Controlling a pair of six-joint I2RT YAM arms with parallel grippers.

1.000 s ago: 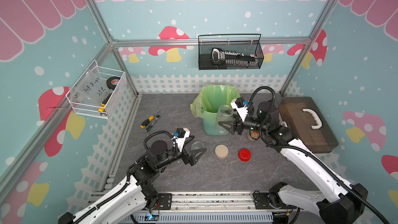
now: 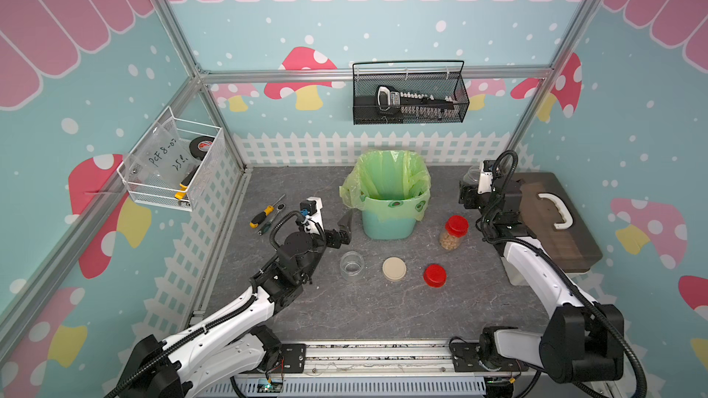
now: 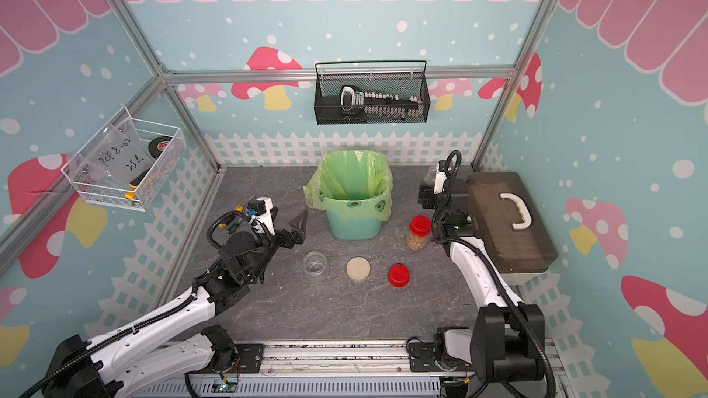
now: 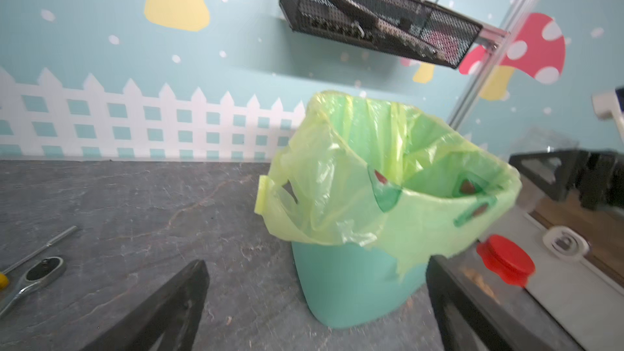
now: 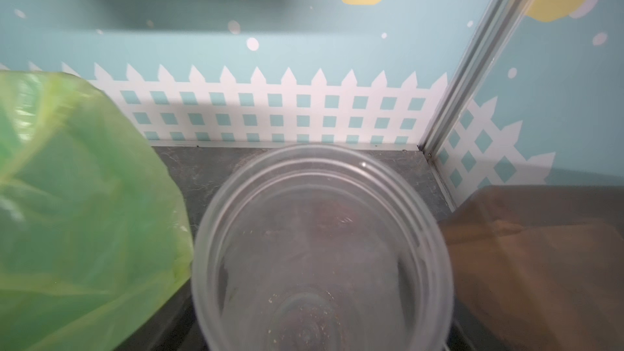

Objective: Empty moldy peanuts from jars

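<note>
An empty clear jar (image 5: 318, 240) is at my right gripper (image 2: 466, 191) at the back right, beside the green-lined bin (image 2: 387, 221); whether the fingers still grip it is hidden under the jar. A red-lidded jar of peanuts (image 3: 416, 236) stands right of the bin. Another clear jar (image 2: 351, 265) stands in front of my left gripper (image 2: 341, 228), which is open and empty by the bin's left side. A beige lid (image 2: 394, 269) and a red lid (image 2: 435, 275) lie on the table.
A brown-topped box (image 2: 553, 243) occupies the right side. A yellow screwdriver (image 2: 261, 215) and tools lie at the left. Wire baskets hang on the walls. The front middle table is clear.
My right gripper has moved from before the bin back and right, with the jar. My left gripper has risen and moved back, away from the small clear jar.
</note>
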